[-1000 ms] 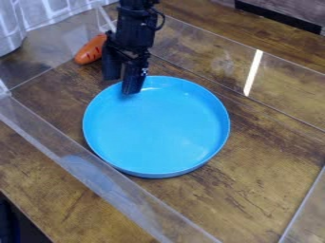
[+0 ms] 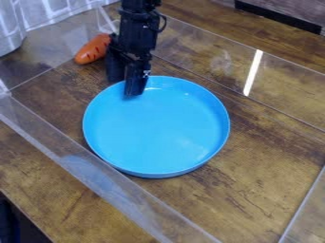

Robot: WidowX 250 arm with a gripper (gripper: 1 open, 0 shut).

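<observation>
A large blue plate [image 2: 156, 128] lies on the wooden table. My black gripper [image 2: 124, 74] hangs at the plate's upper left rim, reaching down from the top of the view; its shape is dark, and one of its fingers stands out plainly against the blue plate. An orange object [image 2: 93, 47], shaped like a carrot or sausage, lies behind and left of the gripper, apart from it.
Clear panels border the wooden surface [image 2: 260, 180]. A white cloth [image 2: 26, 24] is at the top left. The right and lower parts of the table are free.
</observation>
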